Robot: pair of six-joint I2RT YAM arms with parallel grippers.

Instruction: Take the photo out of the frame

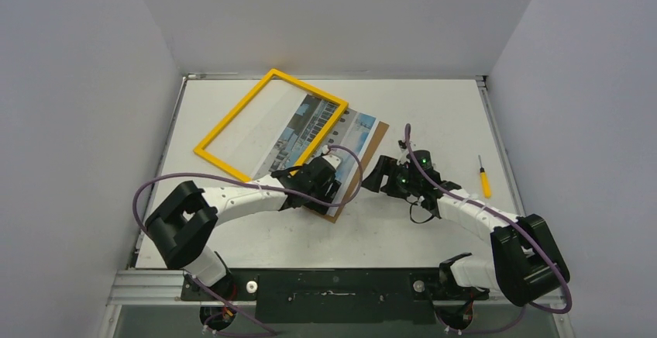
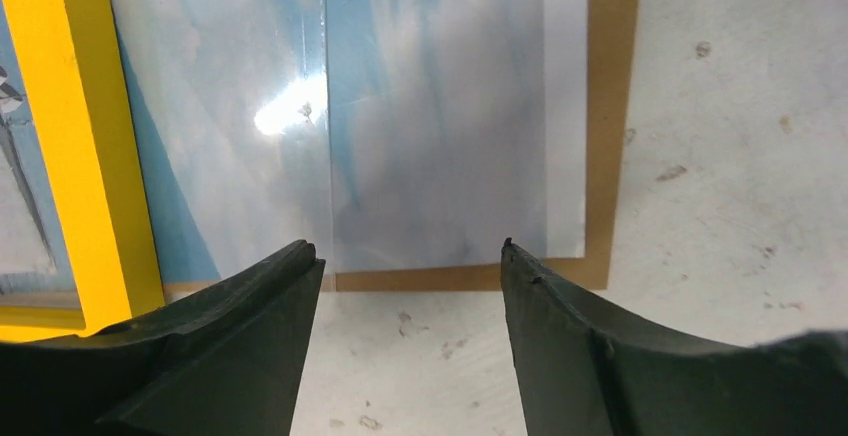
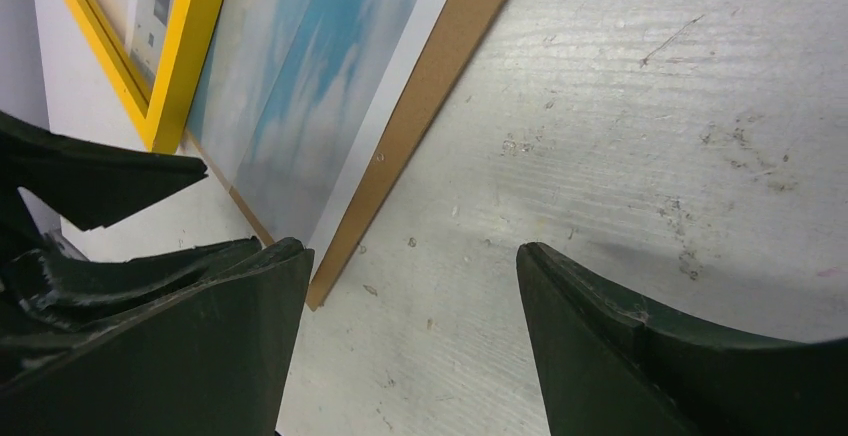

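The yellow frame lies on the table at the back left. Partly beneath its right side rests a brown board carrying a blue-and-grey photo picture, with a glossy clear sheet over it in the left wrist view. My left gripper is over the board's near end; there its fingers stand apart on either side of the near edge, holding nothing. Right of the board, my right gripper is open above bare table, its fingers apart. The left arm hides the frame's near corner region.
A yellow-handled screwdriver lies by the table's right edge. In the right wrist view the left gripper's dark fingers are close by on the left. The white table is clear at the back right and along the front.
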